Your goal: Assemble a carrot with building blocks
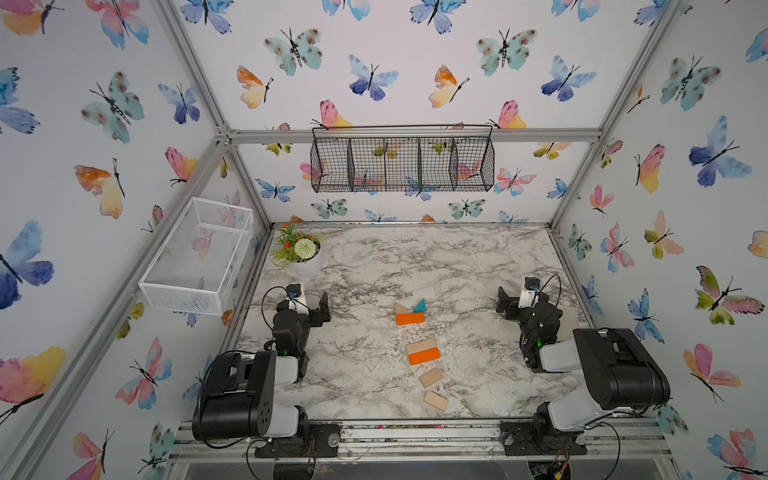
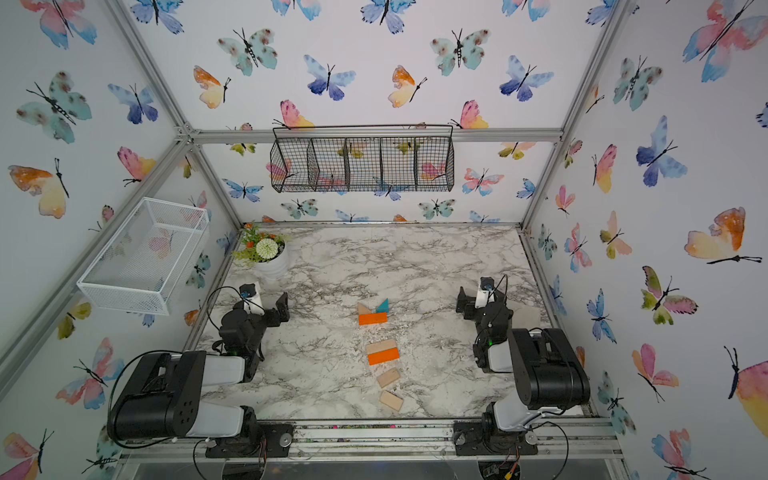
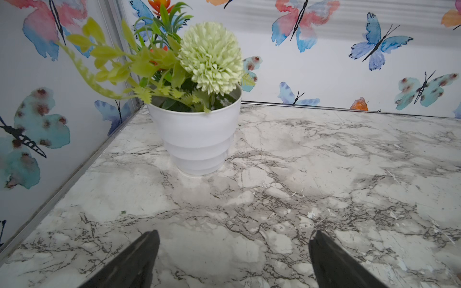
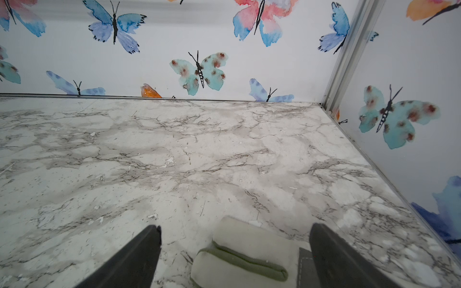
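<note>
In the top left view, an orange block [image 1: 410, 319] lies mid-table, with a wooden triangle [image 1: 400, 308] and a blue triangle [image 1: 420, 305] along its far side. Nearer the front, a second orange block [image 1: 425, 357] lies against a long wooden block [image 1: 420, 346]. Two smaller wooden blocks, one at mid-front [image 1: 431, 377] and one closest to the front edge [image 1: 436, 401], lie apart below these. My left gripper is open left of the blocks, nothing between its fingers. Well to their right, my right gripper is open too, holding nothing.
A white pot with flowers [image 3: 197, 136] stands beyond the left gripper. A folded pale cloth-like item [image 4: 254, 244] lies below the right gripper. A white mesh basket [image 1: 196, 256] hangs at left, a black wire rack [image 1: 402, 164] at the back. The table's back half is mostly clear.
</note>
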